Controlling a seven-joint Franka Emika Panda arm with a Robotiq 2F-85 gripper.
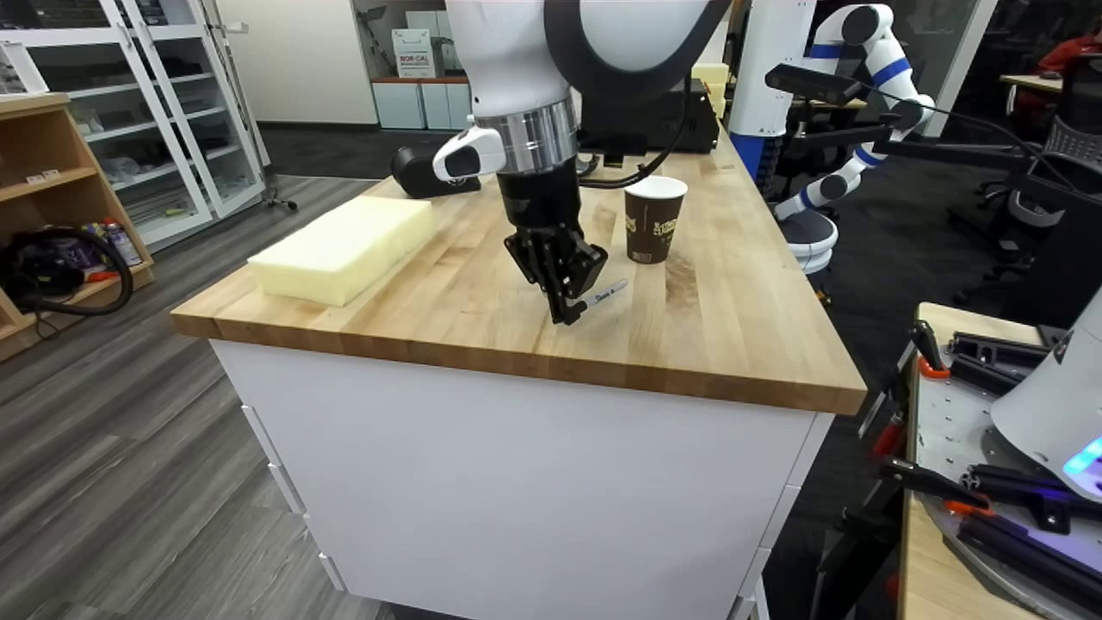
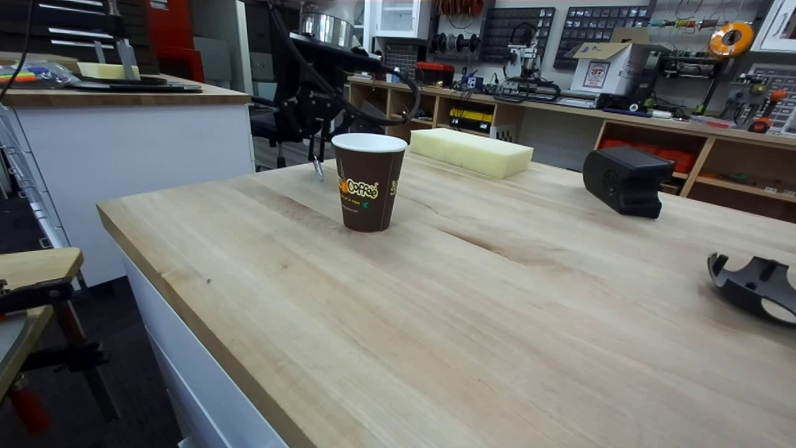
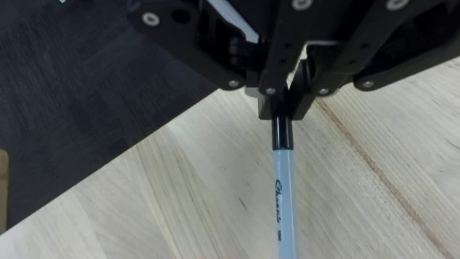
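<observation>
A grey marker with a black cap end is pinched in my gripper, which is shut on that dark end. In exterior view 1 the marker points back and to the right from my gripper, toward the cup. A brown paper coffee cup with a white rim stands upright behind and to the right of the gripper, apart from it. From exterior view 2 the cup looks upright, with the marker's tip just left of it. How far the marker is off the tabletop is hard to tell.
A pale yellow foam block lies left of the gripper. In exterior view 2 a black box-like object and a curved black part sit on the wooden tabletop. The table's front edge is close to the gripper.
</observation>
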